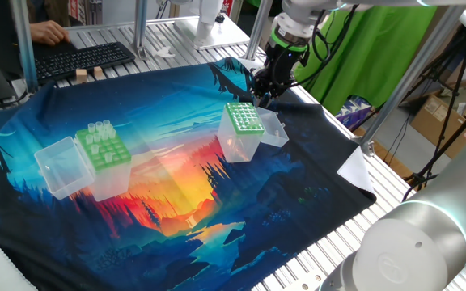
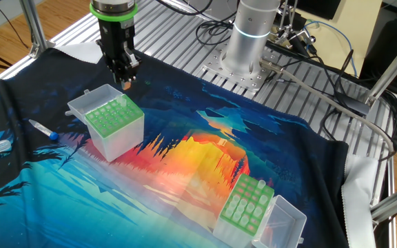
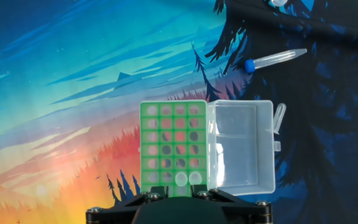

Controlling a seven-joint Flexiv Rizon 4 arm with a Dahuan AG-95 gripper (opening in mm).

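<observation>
A clear box with a green rack top (image 3: 173, 137) stands in the middle of the wrist view, its clear lid (image 3: 241, 146) folded open beside it. Two pale round tube tops (image 3: 181, 179) show in the rack near my fingers; most other holes look empty. My gripper appears at the bottom edge of that view, its fingertips apart and nothing visible between them. In exterior view 2 the gripper (image 2: 125, 81) points down above the table, just behind this box (image 2: 119, 134). A second green-topped box (image 1: 108, 158) holds several upright clear tubes (image 1: 99, 133).
A blue-capped tube (image 3: 275, 60) lies on the dark cloth beyond the lid, and another clear tube (image 3: 279, 117) lies beside the lid. Open cloth (image 1: 176, 170) separates the two boxes. A keyboard (image 1: 83, 61) sits at the far left edge.
</observation>
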